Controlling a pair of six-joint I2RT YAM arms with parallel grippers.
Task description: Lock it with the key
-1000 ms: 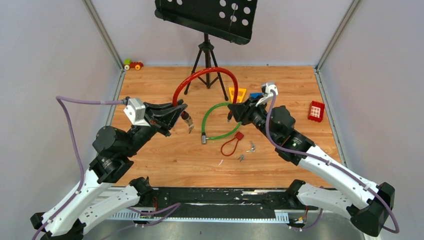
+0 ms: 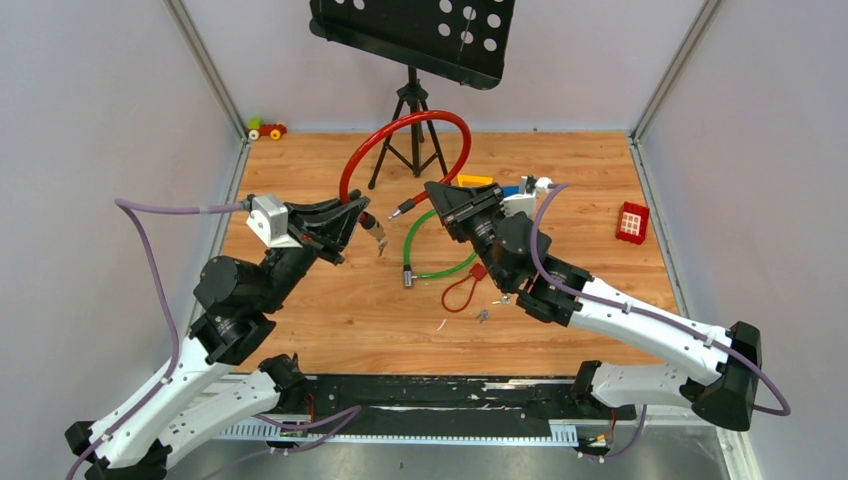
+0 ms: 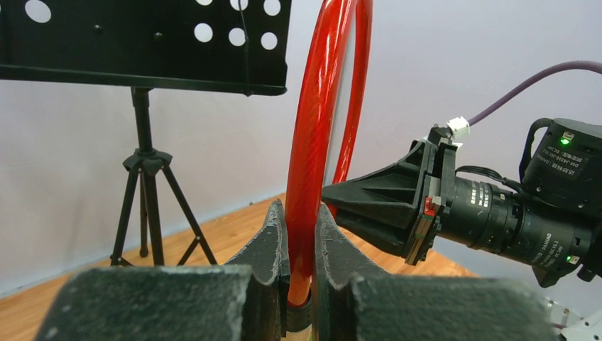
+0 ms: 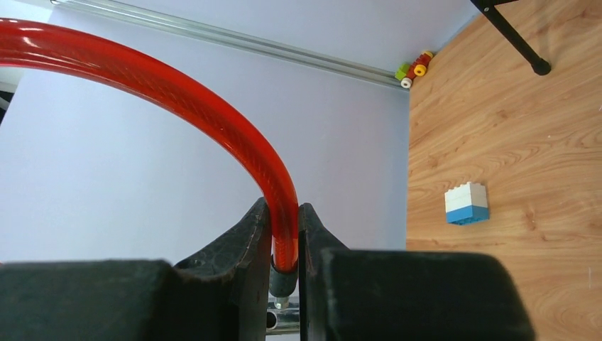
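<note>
A red cable lock (image 2: pixel 433 116) arches in the air between my two grippers. My left gripper is shut on the cable near its lock-cylinder end; below the fingers hangs the metal lock cylinder (image 2: pixel 374 229), with a key (image 2: pixel 382 247) at its lower end. My right gripper is shut on the red cable close to its dark end cap (image 4: pixel 282 282), where a short metal pin (image 4: pixel 282 302) sticks out. In the top view this pin end points to the lower left, apart from the lock cylinder.
A green cable lock (image 2: pixel 412 240), a small red loop (image 2: pixel 458 300) and loose keys (image 2: pixel 483 315) lie on the wooden table below. Behind stands a black music stand (image 2: pixel 412 95). A red block (image 2: pixel 632 222) sits at the right, a toy car (image 2: pixel 268 130) at the back left.
My right gripper has moved left and toward the back, turning the pin end from pointing down to pointing lower left. The cable's arch stands tighter and higher. My left arm has barely moved.
</note>
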